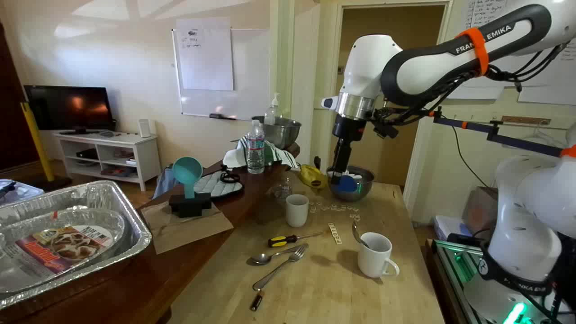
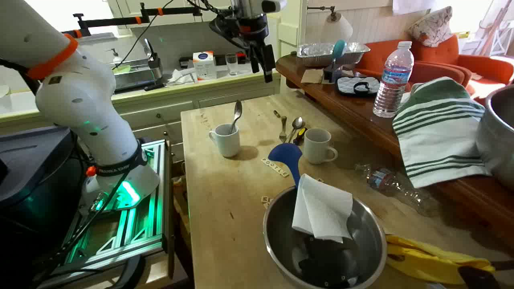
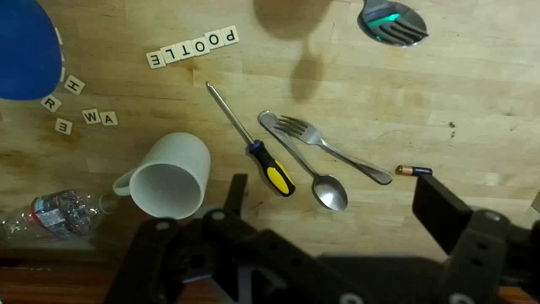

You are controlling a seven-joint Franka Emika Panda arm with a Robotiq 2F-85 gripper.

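Note:
My gripper is open and empty, its two fingers wide apart in the wrist view. It hangs high above the table in exterior view 2, where its fingertips (image 2: pixel 267 74) point down. Below it lie a yellow-black screwdriver (image 3: pixel 271 169), a spoon (image 3: pixel 330 192) and a fork (image 3: pixel 311 134) crossing the spoon's handle, with a small battery (image 3: pixel 414 170) near the fork's end. An empty white mug (image 1: pixel 297 210) stands by the screwdriver. Another white mug (image 1: pixel 374 254) holds an upright spoon (image 2: pixel 236 114). Letter tiles (image 3: pixel 192 47) form a row reading POOTLE.
A steel bowl (image 2: pixel 376 226) holds a white paper towel (image 2: pixel 323 207) and a blue utensil (image 2: pixel 285 153) over its rim. Close by are a yellow cloth-like item (image 2: pixel 429 260) and a clear bottle (image 2: pixel 392 183) on its side. A raised wooden counter (image 1: pixel 205 237) borders the table.

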